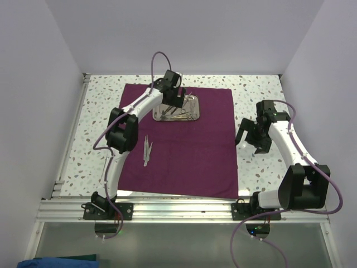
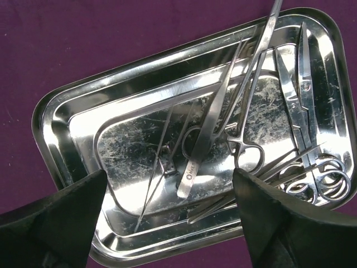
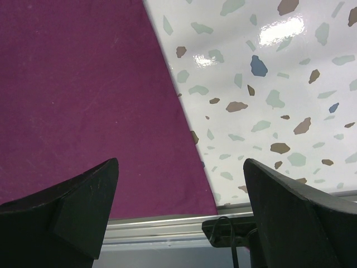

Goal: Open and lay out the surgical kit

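Note:
The steel tray [image 1: 194, 116] sits at the back of the purple cloth [image 1: 184, 162], holding scissors [image 2: 305, 95], tweezers [image 2: 206, 134], clamps and other loose instruments, some overlapping. My left gripper [image 1: 173, 97] hangs open over the tray; in the left wrist view [image 2: 170, 195] its fingers frame the instruments with nothing held. A few instruments [image 1: 146, 151] lie side by side on the cloth's left part. My right gripper [image 1: 247, 134] is open above the right edge of the cloth, empty, with only cloth and table beneath it in the right wrist view.
The cloth's middle and front are bare. The speckled table [image 1: 256, 84] shows around the cloth, clear at the back right. A blue item [image 1: 56, 262] lies at the bottom left, off the table.

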